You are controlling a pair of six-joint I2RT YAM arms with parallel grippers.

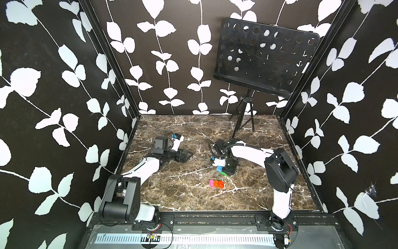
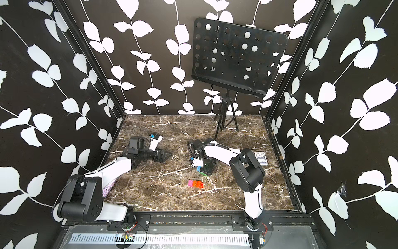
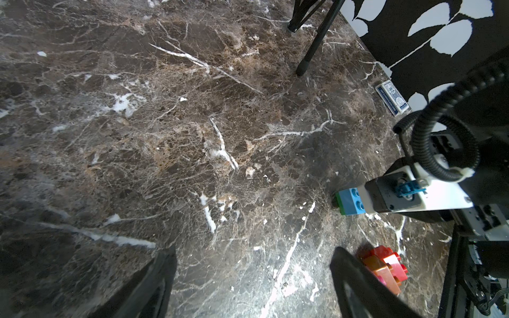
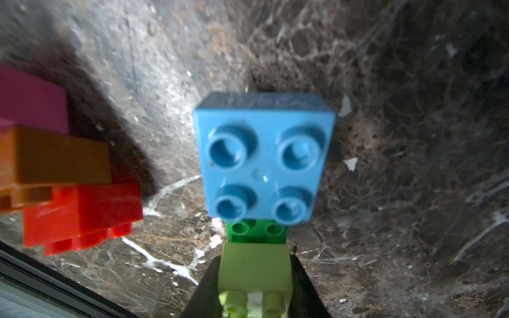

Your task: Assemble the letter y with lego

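My right gripper is shut on a light-green brick, low over the middle of the table. A light-blue brick with four studs sits beside it, a darker green brick partly visible below. To the side, pink, orange and red bricks lie in a clump. My left gripper hangs over the left-middle table, its blurred fingers apart in the left wrist view with nothing between them.
A black music stand stands at the back right. A small boxed item lies by the right edge. The table is mostly clear at the back and front left.
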